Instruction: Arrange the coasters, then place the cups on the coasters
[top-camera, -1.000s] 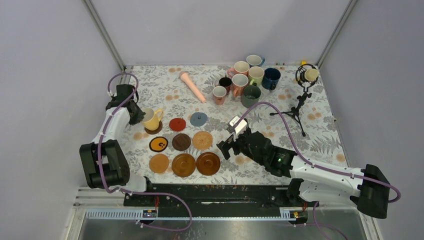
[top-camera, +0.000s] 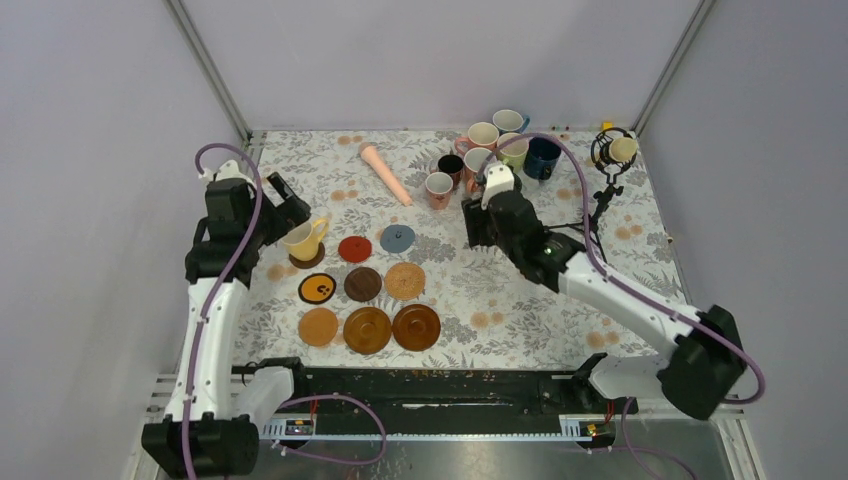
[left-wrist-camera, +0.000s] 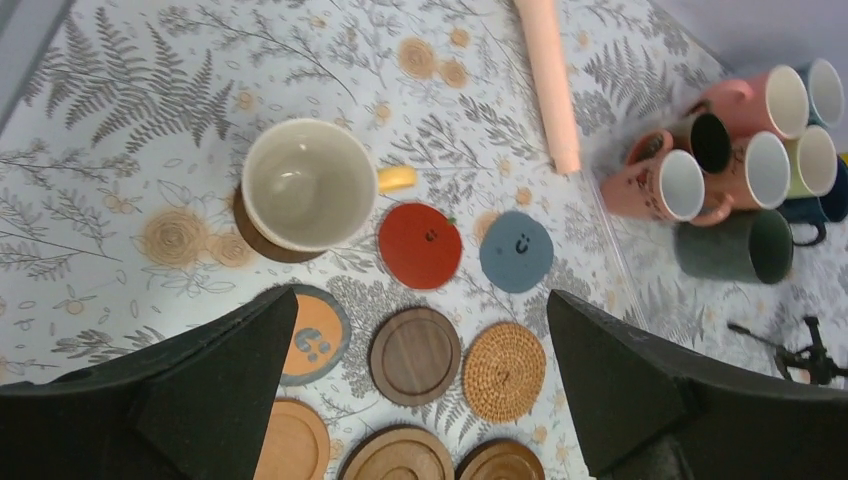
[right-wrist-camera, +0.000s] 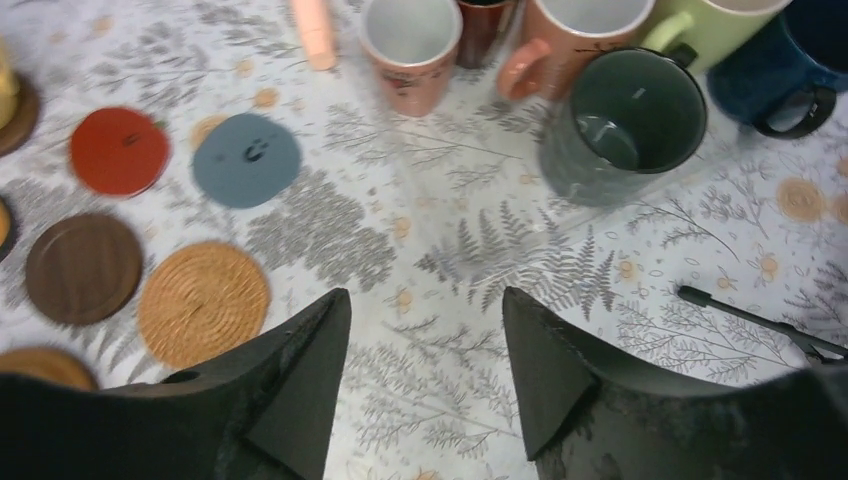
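Note:
The pale yellow cup (top-camera: 301, 241) stands upright on a round dark brown coaster (top-camera: 309, 262) at the left of the table. From above in the left wrist view, its white inside (left-wrist-camera: 308, 187) is empty, the handle points right, and a rim of the coaster (left-wrist-camera: 262, 244) shows beneath it. My left gripper is wide open, clear of the cup, with nothing held. Over the middle right of the table, my right gripper is open and empty, in front of a dark green mug (right-wrist-camera: 625, 125).
Several coasters lie around, among them a red one (top-camera: 355, 249) and a blue-grey one (top-camera: 397, 238). Several mugs crowd a clear tray at the back right, near a black stand (top-camera: 603, 195). A pink rod (top-camera: 385, 175) lies at the back.
The left gripper has opened, released the cup's rim and drawn up and away; the cup stays on its coaster. The right gripper has moved towards the mugs and narrowed somewhat.

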